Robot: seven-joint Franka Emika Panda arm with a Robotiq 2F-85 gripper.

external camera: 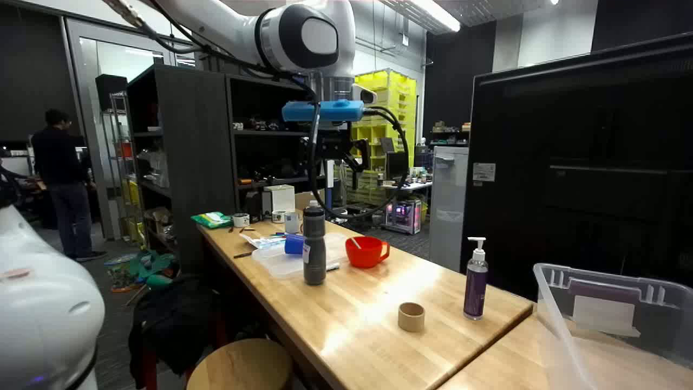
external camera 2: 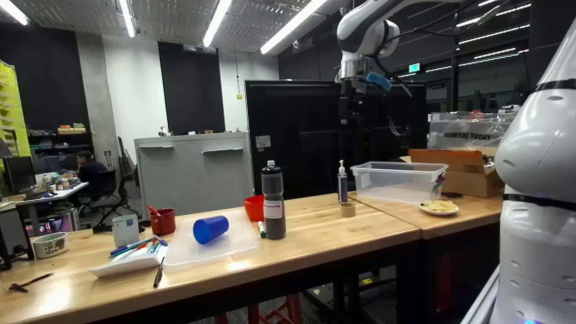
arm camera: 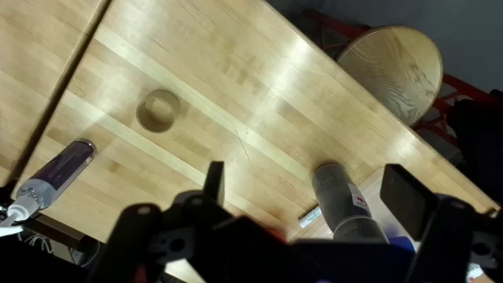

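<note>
My gripper is open and empty, held high above the table, its two black fingers (arm camera: pixel 404 200) wide apart. Below it in the wrist view stands a grey bottle (arm camera: pixel 337 198), partly covered by the gripper's body. A brown tape ring (external camera: pixel 411 317) rests on bare wood between that bottle and a purple pump bottle (external camera: pixel 475 283). Behind the grey bottle, a red bowl (external camera: pixel 366 251) holds a light-coloured stick. A blue cup (external camera 2: pixel 211 229) lies on its side on a clear plastic lid (external camera 2: pixel 237 249); a marker (external camera 2: pixel 262 229) is beside the grey bottle.
Pens on a white tray (external camera 2: pixel 129 262), a red mug (external camera 2: pixel 163 221) and a white mug (external camera 2: pixel 126 231) crowd the far end. A clear bin (external camera 2: pixel 399 181), a plate of yellowish food (external camera 2: pixel 438 207) and a cardboard box (external camera 2: pixel 459 173) occupy the other table. Bare wood surrounds the tape ring.
</note>
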